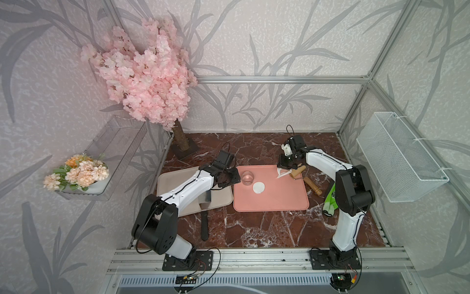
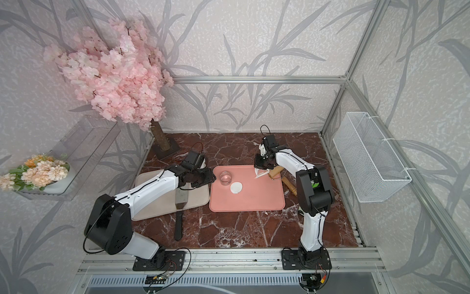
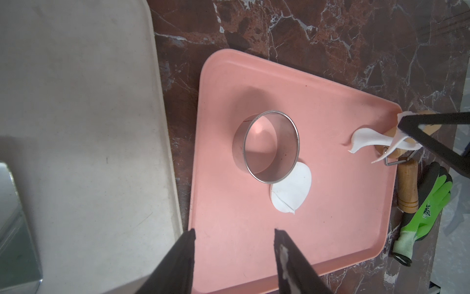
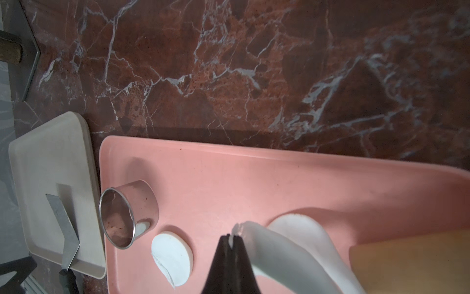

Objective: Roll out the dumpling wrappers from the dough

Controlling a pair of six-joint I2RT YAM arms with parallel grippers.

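A thin white dough strip (image 4: 288, 257) hangs from my right gripper, which is shut on it. Part of the strip lies folded on the pink tray (image 3: 342, 235), close to the rolling pin (image 4: 411, 262). One round white wrapper (image 3: 296, 191) lies flat on the tray, a crease near its edge. Beside it stands a metal ring cutter (image 3: 239, 147), apart from both grippers. My left gripper is open and empty, above the tray's left edge.
To the left, a beige tray (image 3: 88, 122) carries the blade of a scraper (image 1: 204, 198). A green glove (image 3: 430, 201) lies beyond the pink tray's right edge. The front part of the pink tray is clear.
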